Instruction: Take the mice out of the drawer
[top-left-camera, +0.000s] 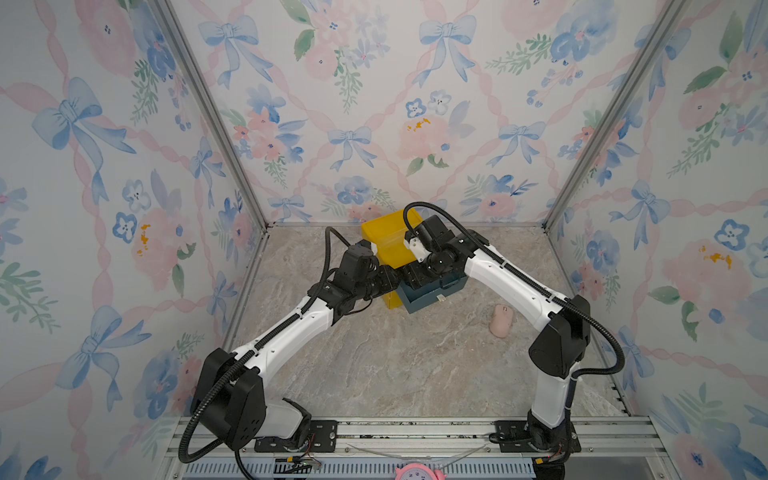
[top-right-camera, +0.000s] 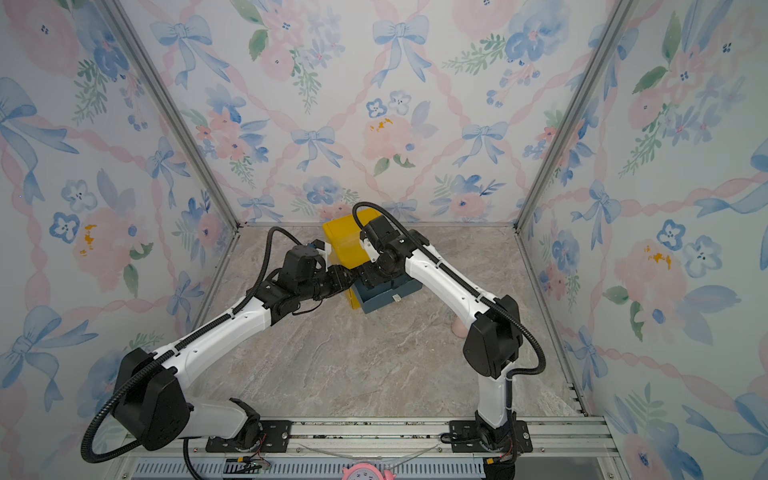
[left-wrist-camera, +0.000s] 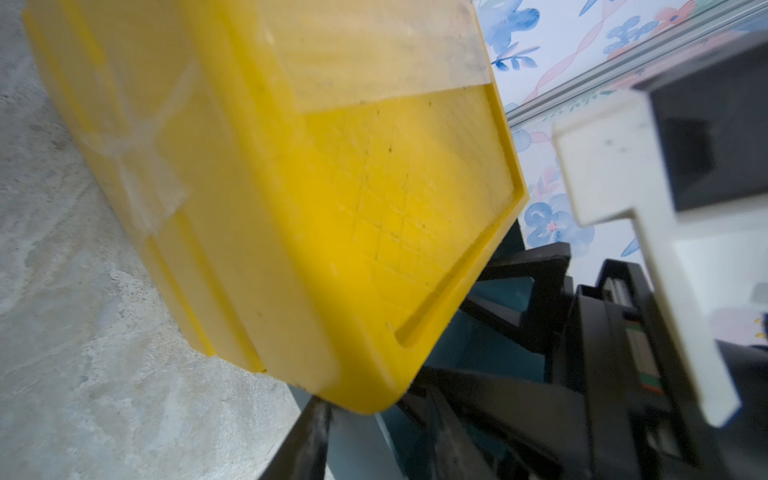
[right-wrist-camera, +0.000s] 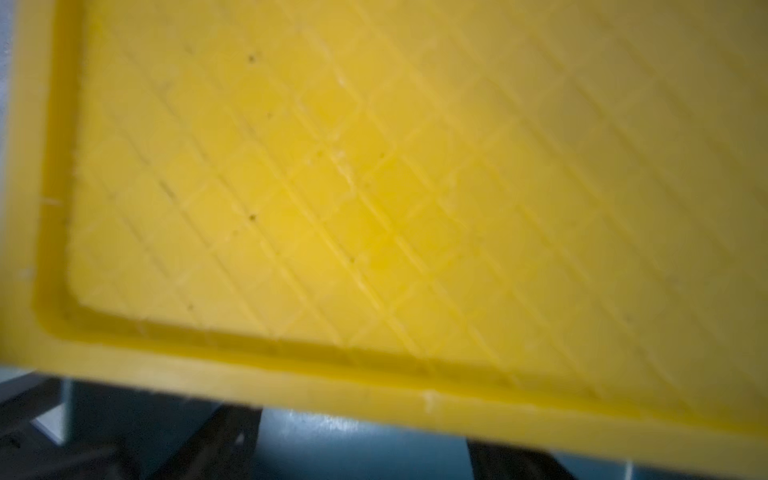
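Note:
A yellow unit (top-left-camera: 385, 224) has a dark blue drawer (top-left-camera: 432, 297) at its front. My left gripper is at the drawer's left front, its fingers apart around the blue wall, touch unclear. My right gripper is low over or inside the drawer, fingers open, mostly hidden under the yellow rim. The drawer's contents are hidden by the grippers and the unit; I see no mouse inside. A pink mouse (top-left-camera: 501, 321) lies on the table to the drawer's right.
The grey marble table (top-left-camera: 336, 360) is clear in front and on the left. Both arms crowd closely over the drawer. Patterned walls enclose the back and sides.

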